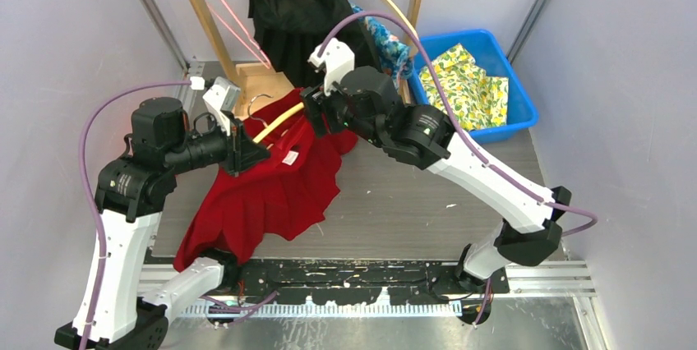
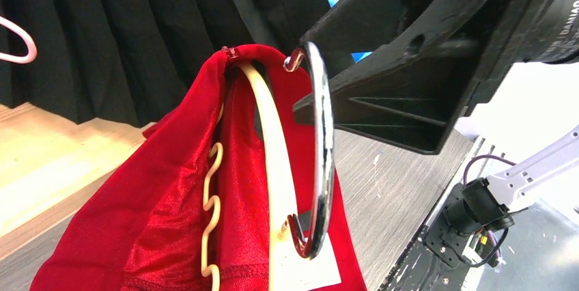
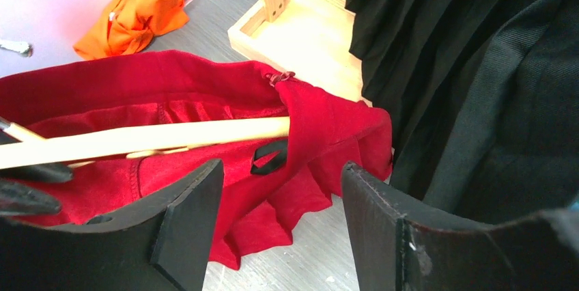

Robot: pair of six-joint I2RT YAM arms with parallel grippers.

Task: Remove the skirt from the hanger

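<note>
The red skirt (image 1: 267, 206) hangs on a pale wooden hanger (image 1: 283, 122) with a metal hook (image 2: 322, 168). My left gripper (image 1: 253, 151) is shut on the near part of that hanger; its fingertips (image 3: 31, 199) show at the left edge of the right wrist view. At the far end the waistband (image 3: 321, 123) still covers the hanger's tip. My right gripper (image 1: 311, 110) stands open by this end, its two fingers (image 3: 188, 216) apart below the waistband corner in its wrist view. Whether they touch the cloth, I cannot tell.
Black pleated clothing (image 1: 288, 29) hangs close behind the skirt on a wooden rack (image 1: 255, 83). A blue bin (image 1: 518, 112) with yellow patterned cloth (image 1: 464, 87) stands at right. Orange cloth (image 3: 140, 14) lies at far left. Open floor lies right of the skirt.
</note>
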